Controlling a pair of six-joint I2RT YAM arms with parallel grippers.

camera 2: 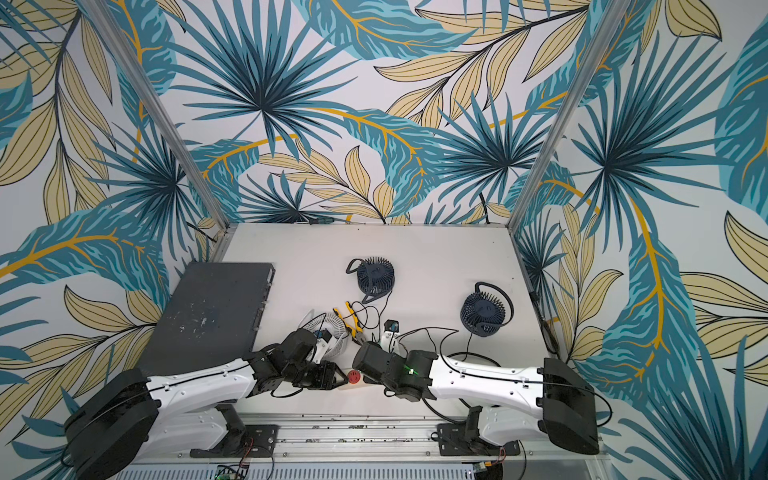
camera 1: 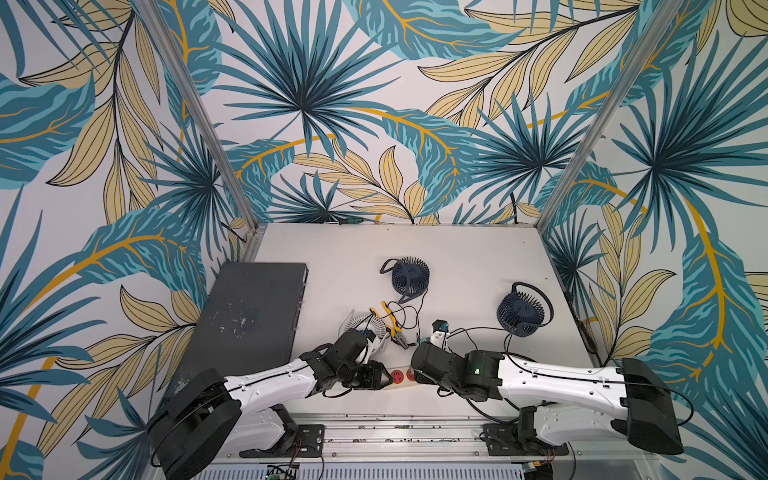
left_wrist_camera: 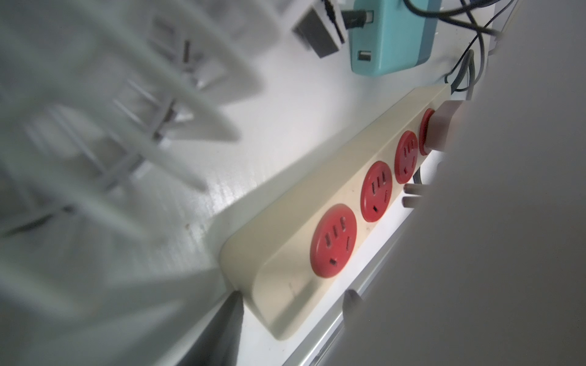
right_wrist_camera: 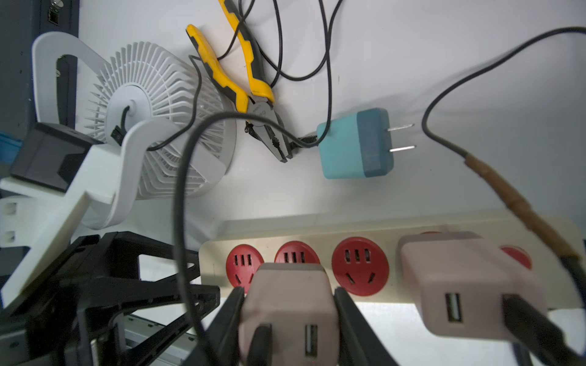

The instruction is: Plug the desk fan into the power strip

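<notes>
The cream power strip has several red round sockets. My left gripper is shut on its left end, with fingers on both sides. In the right wrist view, a pinkish-beige plug with a black cable sits between the fingers of my right gripper, which is shut on it. This plug covers part of the strip's second socket. In the left wrist view its prongs show clear of the sockets. The dark fans and a white fan stand on the table; I cannot tell whose cable is held.
Another pinkish-beige plug sits in the strip, right of a free red socket. Behind the strip lie a teal charger and yellow pliers among loose cables. A dark grey case takes up the table's left side.
</notes>
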